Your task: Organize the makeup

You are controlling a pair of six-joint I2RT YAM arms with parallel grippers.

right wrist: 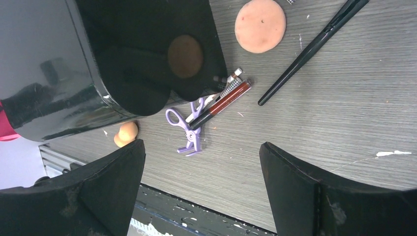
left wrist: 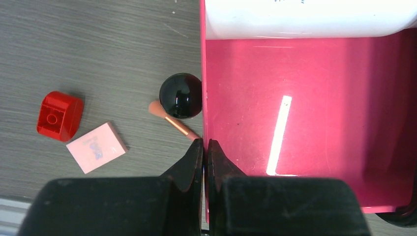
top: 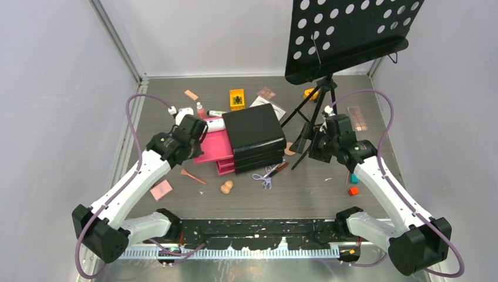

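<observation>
A black makeup organizer (top: 252,132) with pink drawers sits mid-table. Its pulled-out pink drawer (top: 214,147) holds a white item (left wrist: 310,17). My left gripper is shut on the drawer's thin pink left wall, which runs between its fingertips. My right gripper stands open right of the organizer, nothing between its fingers. Loose items lie around: a brush (left wrist: 174,123), pink pad (left wrist: 97,147), red block (left wrist: 59,115), eyelash curler (right wrist: 189,132), brown-black pencil (right wrist: 226,101), sponge (right wrist: 127,132) and round puff (right wrist: 259,24).
A black music stand (top: 346,41) with tripod legs occupies the back right. A yellow box (top: 236,96), bottle (top: 200,113) and palette (top: 357,118) lie along the back and right. Free table shows at the front right.
</observation>
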